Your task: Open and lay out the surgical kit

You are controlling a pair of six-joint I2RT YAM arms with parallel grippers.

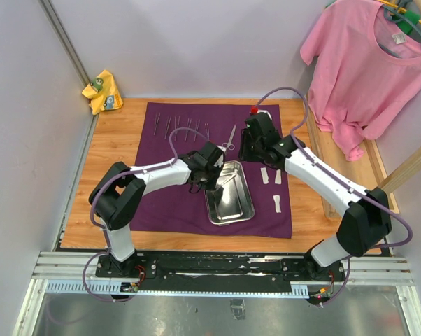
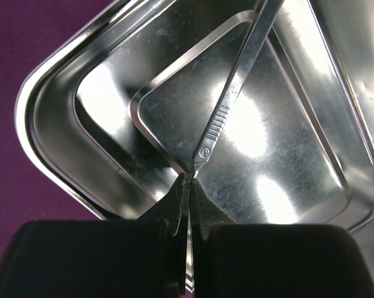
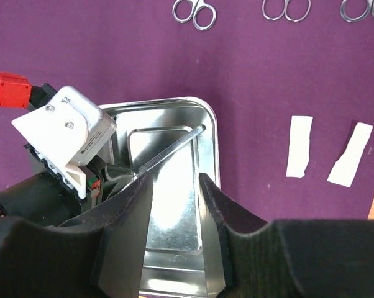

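A steel tray (image 1: 228, 210) sits on the purple cloth (image 1: 168, 213). A slim scalpel-like instrument lies diagonally inside it, also seen in the right wrist view (image 3: 168, 151). My left gripper is shut over the tray at that instrument's narrow end; whether it holds that end cannot be made out. My right gripper is open, raised right of and above the tray, nothing seen between its fingers. Scissors (image 3: 202, 15) and white packets (image 3: 299, 146) lie on the cloth, with a row of thin instruments (image 1: 177, 126) at the back left.
A yellow bag (image 1: 105, 94) is at the back left. A pink shirt (image 1: 364, 77) hangs at the right above a wooden frame (image 1: 385, 178). The cloth's front left is clear.
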